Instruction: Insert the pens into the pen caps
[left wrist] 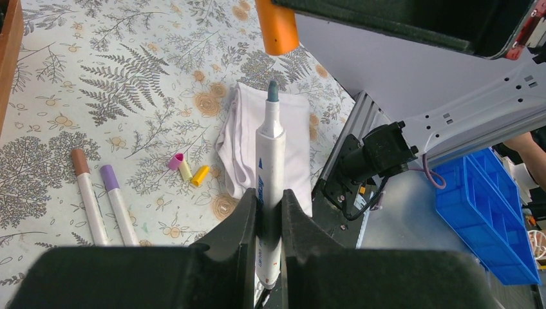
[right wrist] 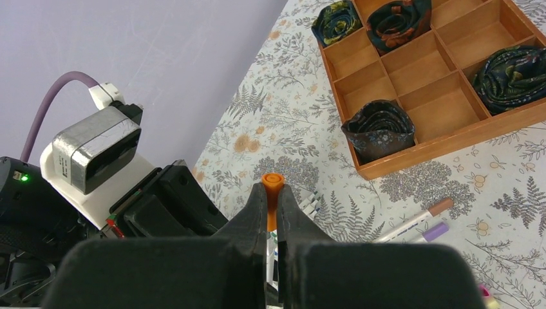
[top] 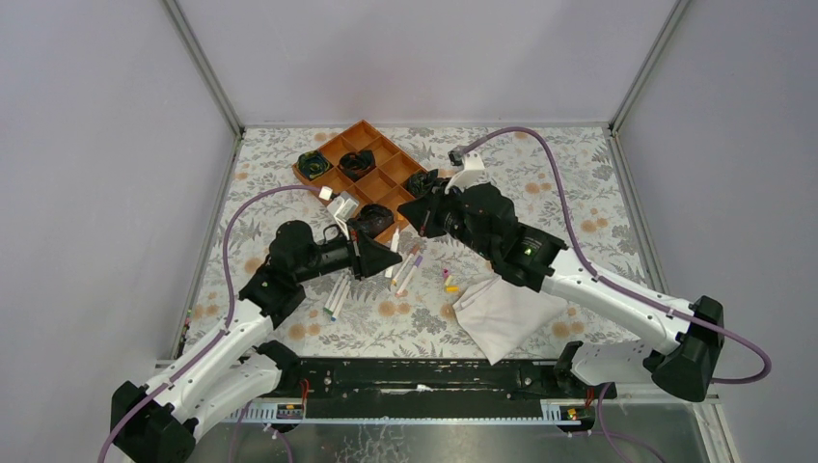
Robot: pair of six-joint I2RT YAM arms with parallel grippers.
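Note:
A white pen (left wrist: 270, 161) with a grey tip stands upright in the left wrist view, my left gripper shut around its body. My right gripper is shut on an orange cap (right wrist: 273, 183); the same orange cap (left wrist: 278, 29) hangs above the pen's tip, apart from it and slightly to the side. Loose caps lie on the table: a magenta cap (left wrist: 175, 161), a pale yellow cap (left wrist: 185, 170) and a yellow cap (left wrist: 200, 175). A brown-capped pen (left wrist: 90, 196) and a purple-capped pen (left wrist: 120, 205) lie side by side.
Several uncapped pens (top: 337, 296) lie near the left arm. A wooden compartment box (top: 387, 154) holding rolled dark cloths stands at the back. The folded white cloth (top: 506, 313) rests front right, and the table's right rear is clear.

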